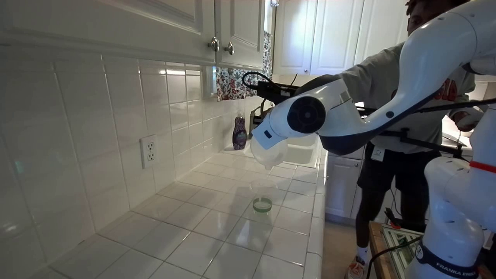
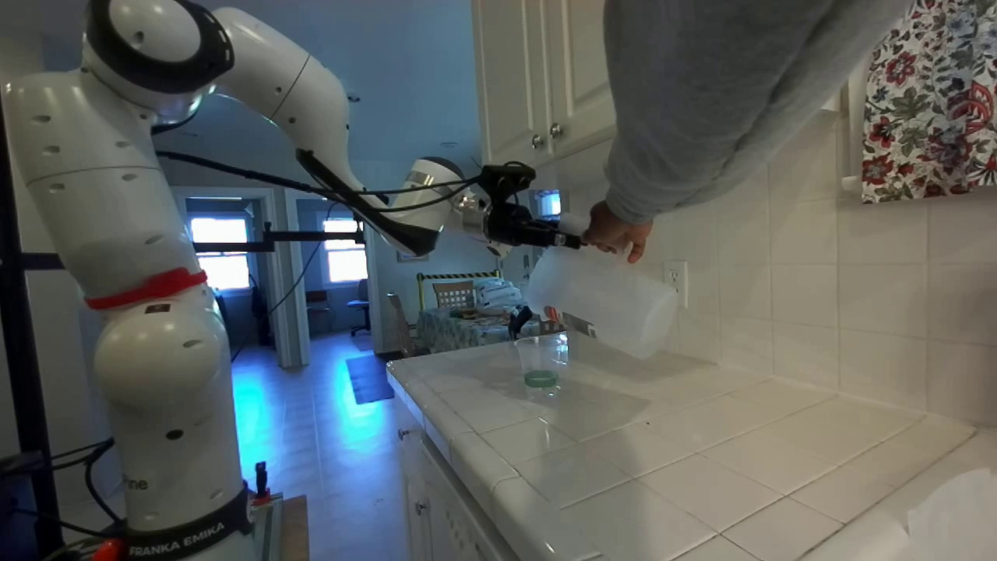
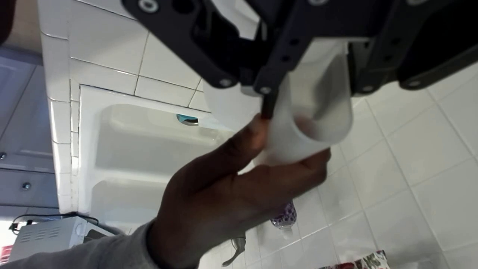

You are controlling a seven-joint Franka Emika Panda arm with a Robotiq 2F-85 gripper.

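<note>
A translucent white pitcher (image 2: 607,294) hangs tilted in the air, its spout end toward a clear cup (image 2: 542,355). That cup, with a green band or shallow green contents low in it, stands upright on the tiled counter; in exterior view 1 the green part (image 1: 262,205) shows below the pitcher (image 1: 270,155). My gripper is shut on the pitcher's pale handle (image 3: 329,105), one finger on either side. A person's hand (image 3: 251,179) also grasps the handle just beyond my fingers. Whether liquid is flowing cannot be told.
The person's sleeved arm (image 2: 729,112) reaches in close to my gripper. A purple soap bottle (image 1: 239,133) stands by the sink (image 1: 300,153) at the wall. Upper cabinets (image 1: 139,28) overhang the counter. The near counter tiles (image 1: 200,241) are clear.
</note>
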